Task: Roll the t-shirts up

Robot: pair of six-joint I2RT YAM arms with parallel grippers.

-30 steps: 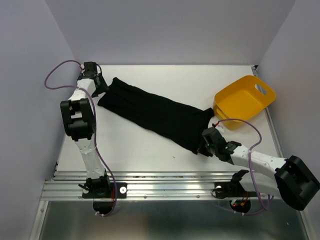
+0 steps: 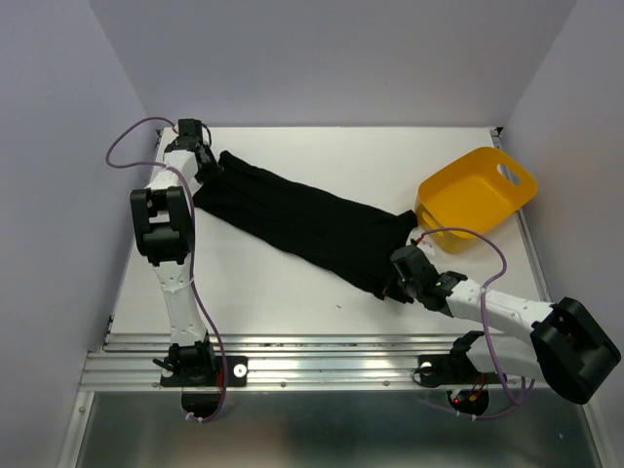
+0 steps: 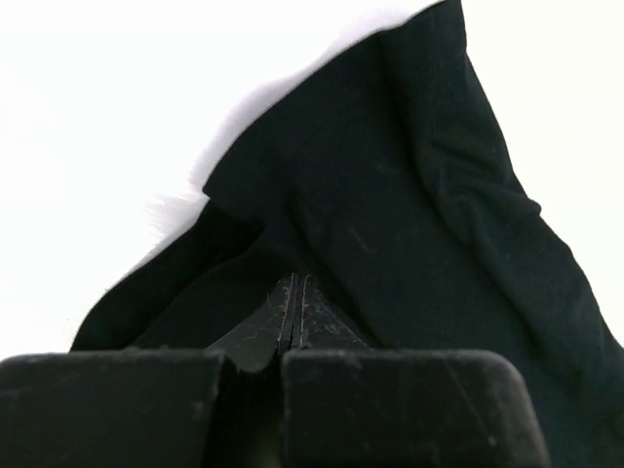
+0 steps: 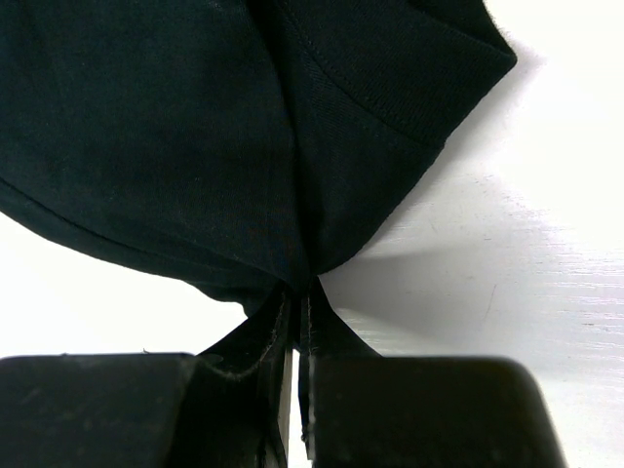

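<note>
A black t-shirt, folded into a long strip, lies slanting across the white table from upper left to lower right. At its left end my left gripper is shut, its fingertips against or just over the cloth; none shows clearly pinched between them. My right gripper is shut on the lower right corner of the shirt, and the dark fabric gathers into its fingertips. In the left wrist view, the shirt's end lies fairly flat with a few creases.
A yellow basket stands at the right, close to the shirt's right end. Bare white table lies in front of the strip, with more free room behind it. Grey walls close off the back and sides.
My left gripper has moved slightly right, onto the shirt's left end. The right arm has barely shifted, and the shirt looks almost unchanged.
</note>
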